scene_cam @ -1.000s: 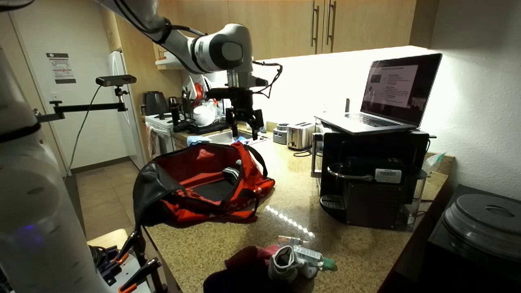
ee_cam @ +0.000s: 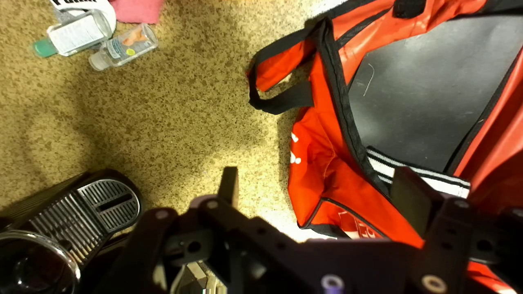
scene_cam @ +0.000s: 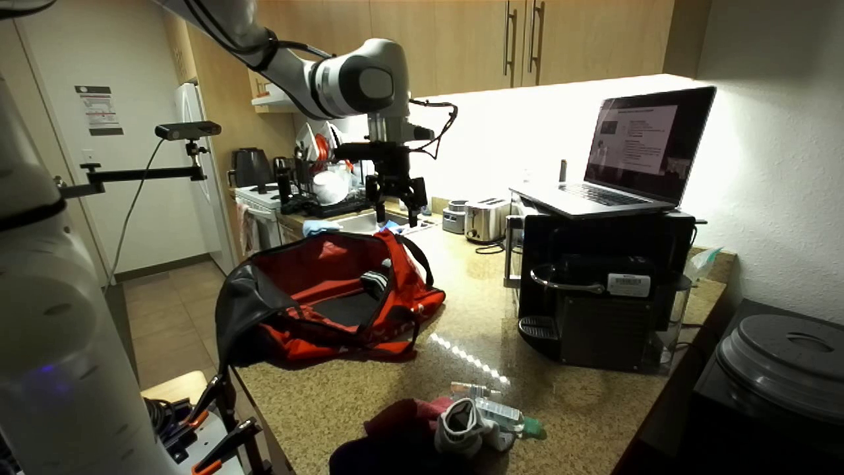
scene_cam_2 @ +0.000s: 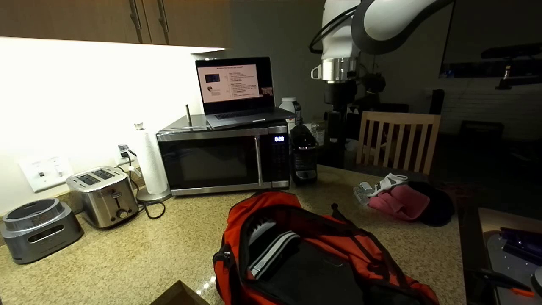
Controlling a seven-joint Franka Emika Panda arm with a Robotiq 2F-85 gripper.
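Note:
A red and black duffel bag (scene_cam: 407, 289) lies unzipped on the granite counter, its mouth facing up. Inside it, at one end, rests a black-and-white striped item (scene_cam_2: 274, 252). My gripper (scene_cam: 397, 219) hangs above the bag, pointing down and touching nothing. In the wrist view its fingers (ee_cam: 229, 186) stand wide apart, so it is open and empty. At the counter's near end is a pile of a pink cloth (scene_cam_2: 401, 201), a dark cloth (scene_cam_2: 437, 203) and a white-and-grey sock-like item (scene_cam: 459, 427). Two clear bottles lie beside them, one green-capped bottle (ee_cam: 81, 34) and one smaller bottle (ee_cam: 128, 45).
A microwave (scene_cam_2: 223, 162) carries an open laptop (scene_cam: 633, 162). The coffee machine (scene_cam: 601, 316) stands beside it. Farther along are a paper towel roll (scene_cam_2: 152, 165) and a toaster (scene_cam_2: 104, 195). Bare counter (ee_cam: 186, 112) separates the bag from the pile.

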